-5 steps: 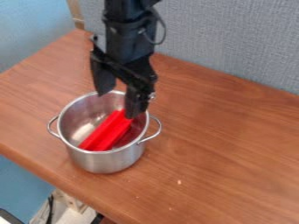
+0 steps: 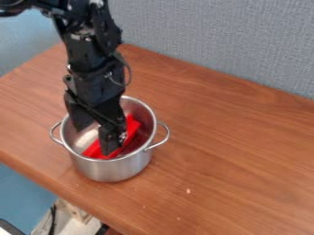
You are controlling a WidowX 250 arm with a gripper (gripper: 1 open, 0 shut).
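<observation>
A steel pot (image 2: 113, 167) with two side handles stands on the wooden table near its left front edge. My black gripper (image 2: 95, 128) reaches down from above into the pot, open, its fingers low inside. A red object (image 2: 127, 144) lies in the pot, partly hidden behind the gripper. Whether anything touches the fingers is hard to tell.
The table (image 2: 233, 147) is clear to the right and behind. A grey padded wall stands at the back. The table's edge runs close by the pot at the lower left, with blue floor beyond.
My gripper has moved left and down, from above the back of the pot into it, now covering part of the red object. The pot stands where it was.
</observation>
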